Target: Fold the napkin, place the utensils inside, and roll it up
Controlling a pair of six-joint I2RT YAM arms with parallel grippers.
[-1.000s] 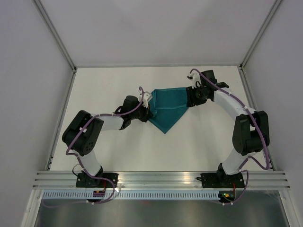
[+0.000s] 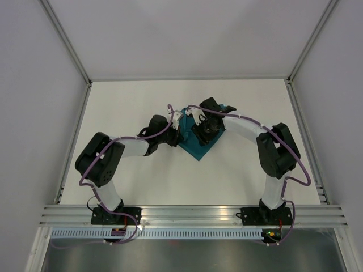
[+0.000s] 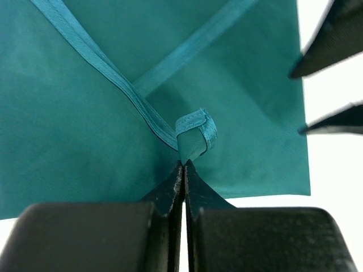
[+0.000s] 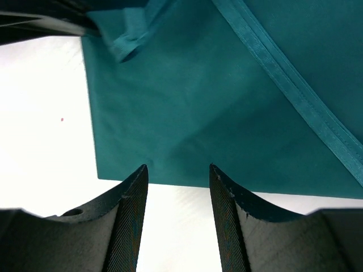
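The teal napkin [image 2: 195, 148] lies on the white table, partly covered by my right arm in the top view. A hemmed edge [image 3: 108, 71] of it runs diagonally in the left wrist view. My left gripper is shut, pinching a small raised fold [image 3: 193, 133] of the napkin between its tips. My right gripper stands open above the napkin's near edge, with nothing between its fingers. In the right wrist view, the left gripper's dark fingers and the pinched cloth [image 4: 129, 34] show at the upper left. No utensils can be seen.
Bare white table [image 2: 136, 175] surrounds the napkin on all sides. Both grippers are close together over the cloth, and the right fingers [image 3: 334, 122] reach into the left wrist view. A metal rail [image 2: 193, 213] borders the front.
My right gripper has travelled left from the napkin's far right corner to over its middle, nearer the left gripper. The left arm and the napkin look nearly unchanged.
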